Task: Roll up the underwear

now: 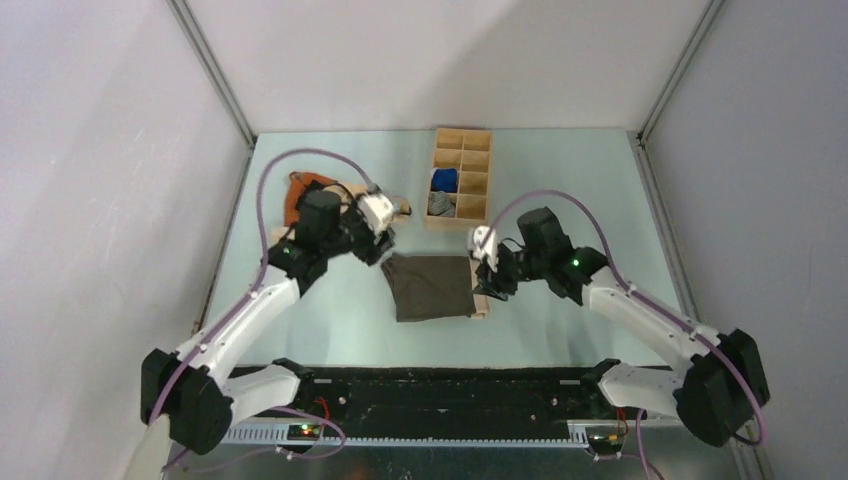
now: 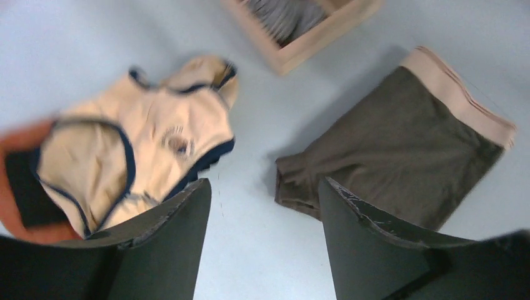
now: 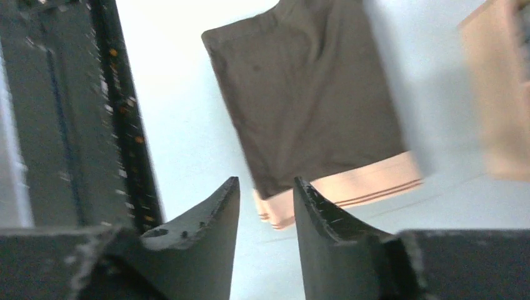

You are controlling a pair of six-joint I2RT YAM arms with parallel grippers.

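Note:
The dark brown underwear (image 1: 428,287) lies spread on the table with its pale waistband along the right side and a small bunched fold at its upper left corner, seen in the left wrist view (image 2: 406,144). My left gripper (image 1: 380,250) hangs open above that left corner, nothing between its fingers. My right gripper (image 1: 492,280) is over the waistband side, its fingers part open, the underwear lying below them.
A wooden divided box (image 1: 462,150) with blue and grey cloths stands behind the underwear. Peach and orange garments (image 2: 169,131) lie at the back left. The table (image 1: 610,200) is clear at right and front left.

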